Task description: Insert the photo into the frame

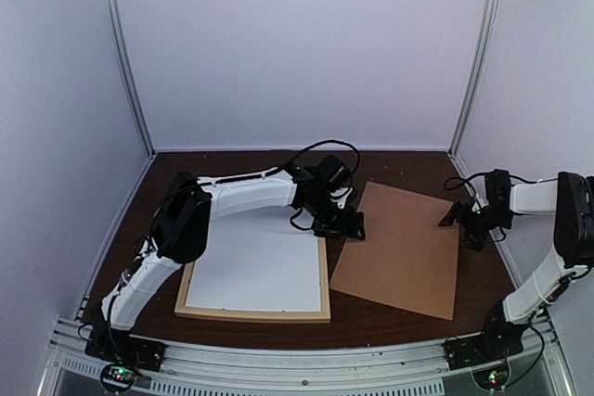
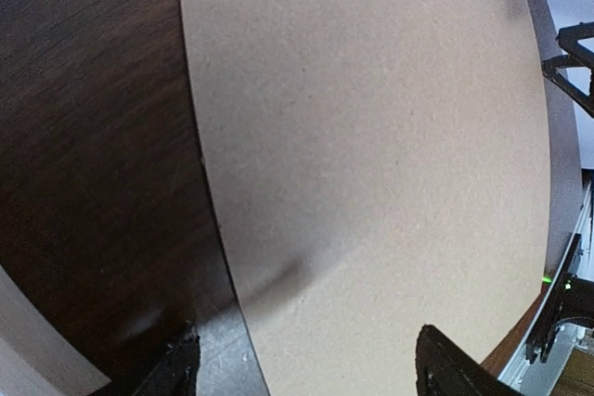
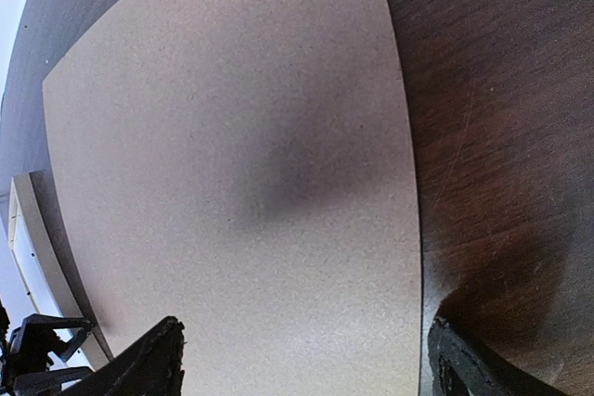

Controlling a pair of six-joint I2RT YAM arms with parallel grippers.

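A wooden frame (image 1: 325, 294) with a white inner sheet lies at the left, partly hidden by the left arm. The brown board (image 1: 394, 266) lies flat to its right. My left gripper (image 1: 348, 229) is low at the board's upper left edge; in the left wrist view its fingertips (image 2: 445, 368) straddle that edge, and whether they grasp anything is unclear. My right gripper (image 1: 455, 224) is at the board's upper right edge, its fingers (image 3: 148, 368) apart on either side of the edge in the right wrist view.
Dark wooden table (image 1: 148, 312) surrounds both pieces, inside white walls. A narrow free strip lies behind the board and along its right side.
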